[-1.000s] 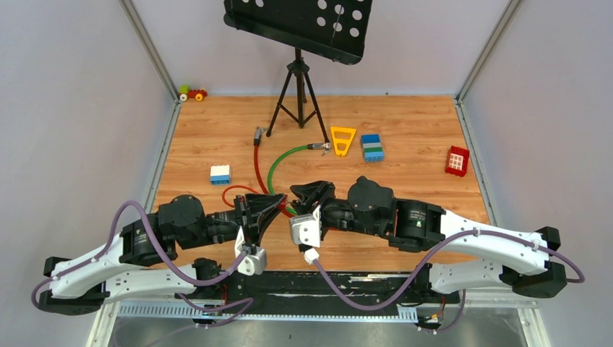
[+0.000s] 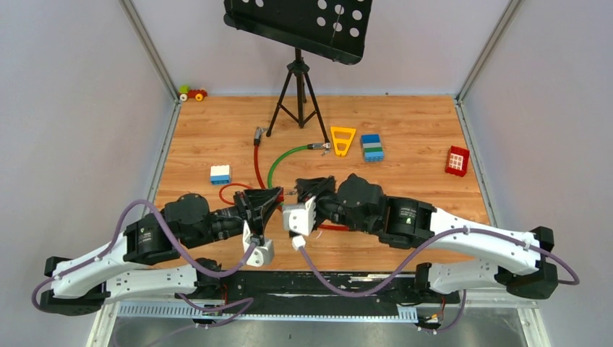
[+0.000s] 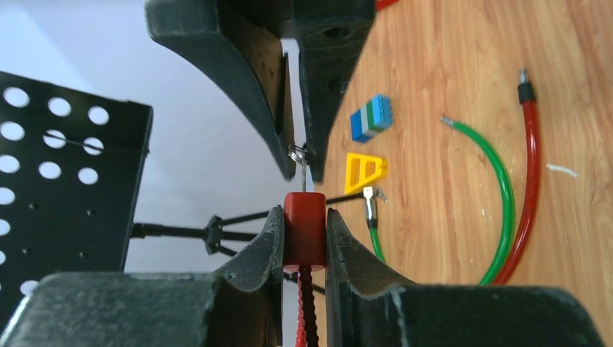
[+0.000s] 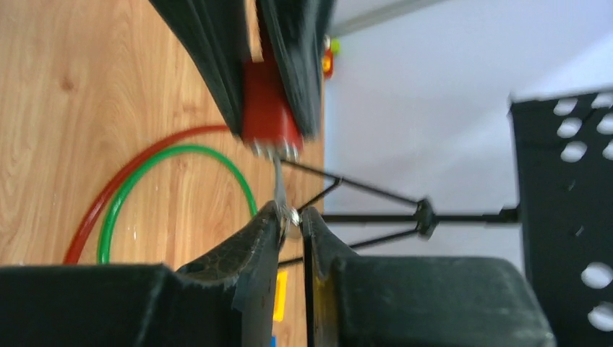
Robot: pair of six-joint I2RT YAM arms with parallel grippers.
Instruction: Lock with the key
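The red lock point(image 3: 304, 230) sits between the fingers of my left gripper, which touch it on both sides. A red-and-black cable trails from its near end. From its far end a thin metal key point(image 4: 280, 186) stands out in line with it, and a small wire ring point(image 3: 297, 154) shows at the key's outer end. My right gripper faces the lock with its fingertips close around that end. A narrow gap shows between these fingers, and whether they press on the key cannot be told. In the top view both grippers point(image 2: 289, 194) meet tip to tip, hiding most of this.
Red and green hoses point(image 2: 289, 152) lie on the wooden table behind the grippers. Beyond them stands a black music stand point(image 2: 299, 94). A yellow triangle point(image 2: 343, 140), a blue brick stack point(image 2: 372, 148) and a white-blue brick point(image 2: 220, 175) lie around.
Both grippers have shifted slightly back towards the stand. My right arm has also come a little to the left, and the two grippers remain close together.
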